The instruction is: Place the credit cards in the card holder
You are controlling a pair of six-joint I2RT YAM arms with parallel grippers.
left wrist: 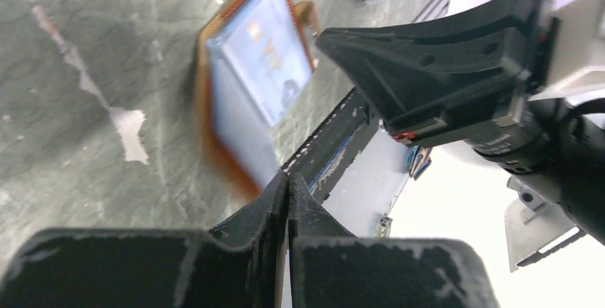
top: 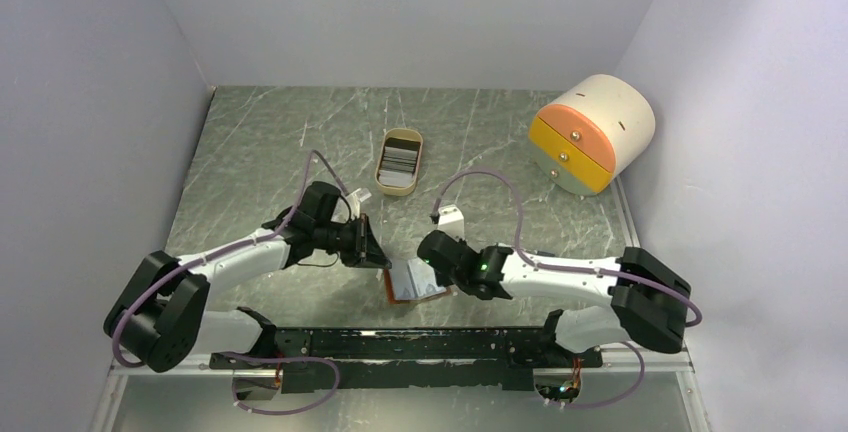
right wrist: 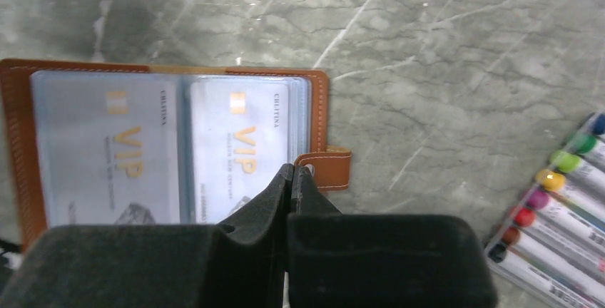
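The brown card holder (right wrist: 322, 108) lies open, clear sleeves holding white VIP cards (right wrist: 253, 122) on both sides. More cards (top: 397, 164) fill a beige tray farther back. My left gripper is shut on the holder's left edge, where the cover looks raised and blurred; the exact grip is hard to make out. In the right wrist view, my right gripper is shut, its tips by the inner end of the brown clasp strap (right wrist: 332, 170), with nothing showing between them. Its fingers hide the holder's lower right part.
A case of coloured markers (right wrist: 553, 215) lies to the right of the holder. The rounded drawer box (top: 592, 134) stands at the back right. Around the tray (top: 397, 193) and on the left, the grey marble table (top: 260, 142) is clear.
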